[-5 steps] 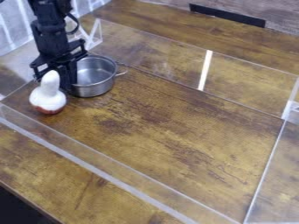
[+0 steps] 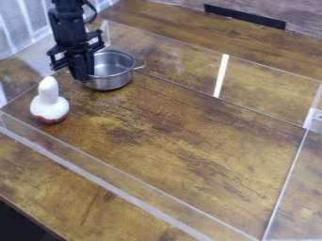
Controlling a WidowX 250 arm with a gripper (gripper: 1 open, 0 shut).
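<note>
A steel pot (image 2: 111,72) with a thin handle sits on the wooden table at the upper left. My black gripper (image 2: 78,68) is over the pot's left side, its fingertips dark and small against the pot; whether anything is between them is hard to see. In front and to the left of the pot, a white object with a rounded upright top (image 2: 49,99) stands on a reddish-brown base near the table's left side.
Clear strips, like low transparent walls or tape, border the wooden table (image 2: 201,151). The middle and right of the surface are free. A dark slot (image 2: 246,17) lies at the back.
My gripper has risen slightly and moved back, away from the white object, which now shows more clearly. The pot has moved slightly back and to the right.
</note>
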